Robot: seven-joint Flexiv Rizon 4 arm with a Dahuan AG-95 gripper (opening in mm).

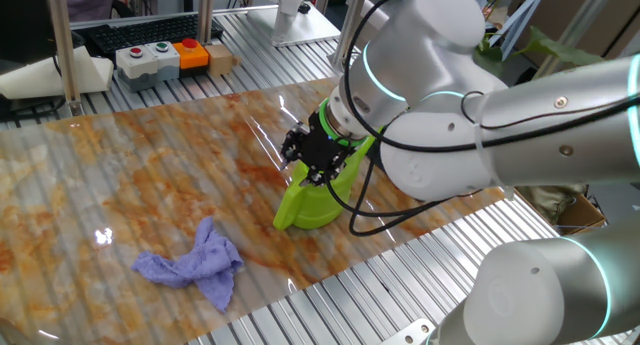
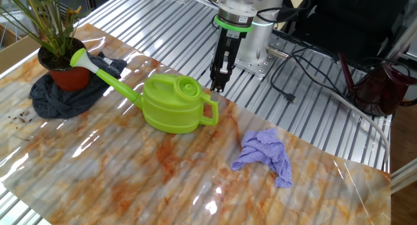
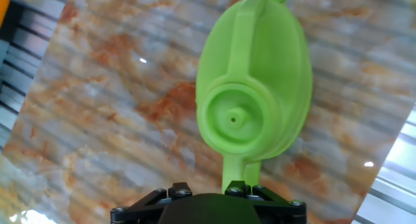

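A lime green watering can (image 2: 171,109) stands upright on the marbled sheet, its long spout reaching toward the plant pot. Its handle (image 2: 210,112) faces my arm. My gripper (image 2: 218,90) points down close to that handle, its tips around the height of the can's top. In the wrist view the can (image 3: 292,74) fills the upper middle, and the black gripper shows at the bottom edge by the handle. The dark housing hides much of the fingers, so their opening is unclear. No held object shows. A crumpled purple cloth (image 2: 264,153) lies apart from the can.
A potted plant (image 2: 70,76) sits on a dark cloth (image 2: 49,102) near the spout's end. A dark red kettle (image 2: 379,89) stands at the far right with cables nearby. Button boxes (image 1: 160,63) line the sheet's back edge. The marbled sheet's left part (image 1: 80,195) is clear.
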